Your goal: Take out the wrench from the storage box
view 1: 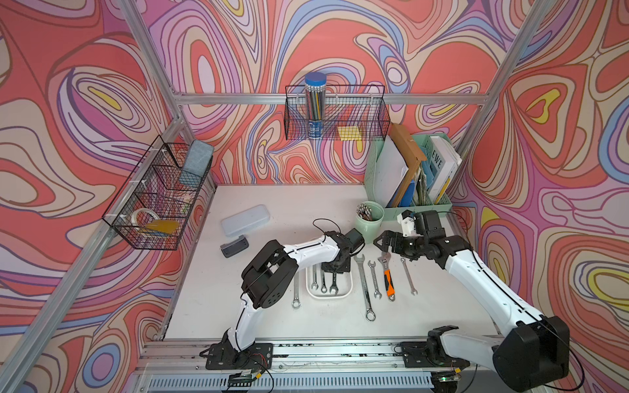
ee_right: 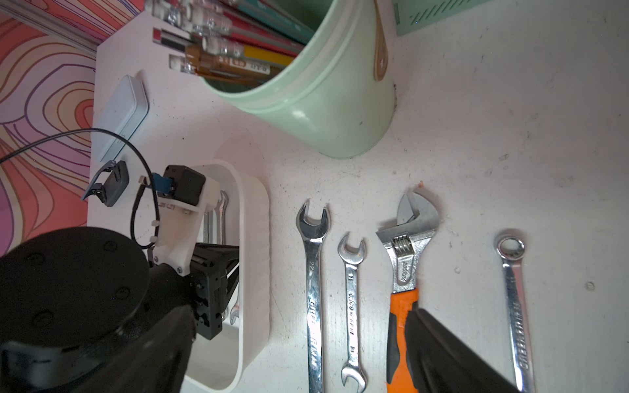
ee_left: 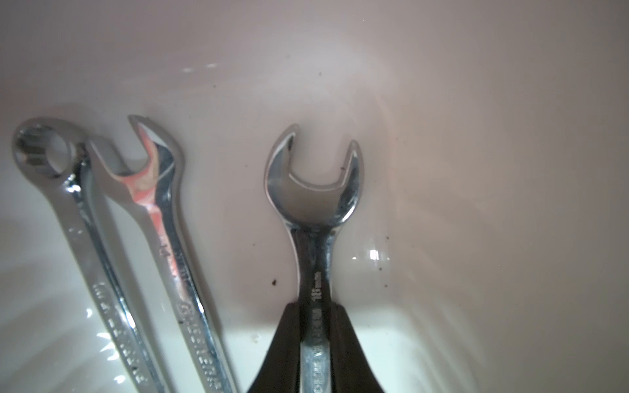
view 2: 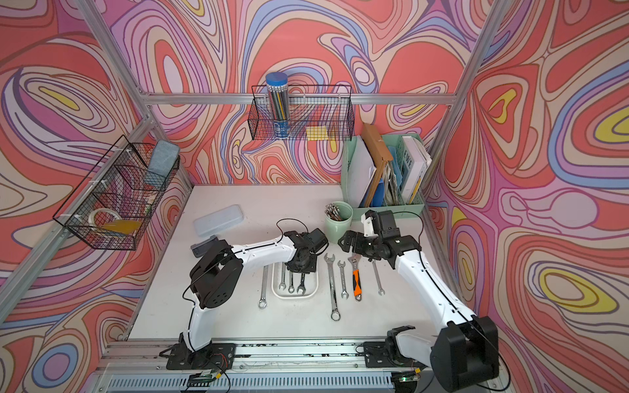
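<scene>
Inside the white storage box (view 1: 351,291), the rightmost chrome wrench (ee_left: 314,196) lies with its open end toward the near wall. In the left wrist view, the fingers of my left gripper press close on both sides of its shaft, one finger (ee_left: 285,347) at its left. The wrench's far end is in plain sight beyond the gripper. Two more wrenches, a ring-ended one (ee_left: 82,216) and an open-ended one (ee_left: 163,222), lie to its left in the box. My right gripper stands open above the table, holding nothing.
Right of the box lie a long wrench (ee_right: 313,281), a short wrench (ee_right: 352,308), an orange-handled adjustable wrench (ee_right: 403,314) and a ring-ended wrench (ee_right: 514,301). A green pencil cup (view 1: 369,229) stands behind. Another wrench (view 1: 296,288) lies left of the box.
</scene>
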